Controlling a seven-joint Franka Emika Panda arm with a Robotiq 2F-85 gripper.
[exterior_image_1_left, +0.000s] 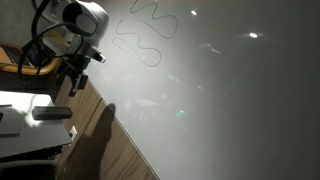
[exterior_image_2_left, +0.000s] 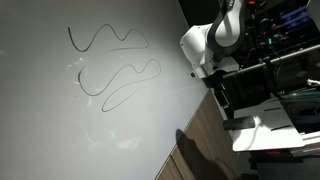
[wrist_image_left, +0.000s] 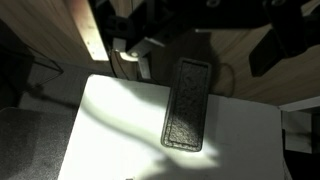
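Note:
A dark oblong block, like a board eraser, lies on a white surface near its edge in the wrist view. Exterior view 1 has the same eraser at lower left, just below my gripper. My fingers stand open, apart from the eraser, with nothing held between them. In exterior view 2 the gripper hangs above the eraser. Wavy dark lines mark the large whiteboard.
A wood-toned strip runs between the whiteboard and the white surface. Cables and dark equipment crowd the area behind the arm. Much of the white surface around the eraser is bare.

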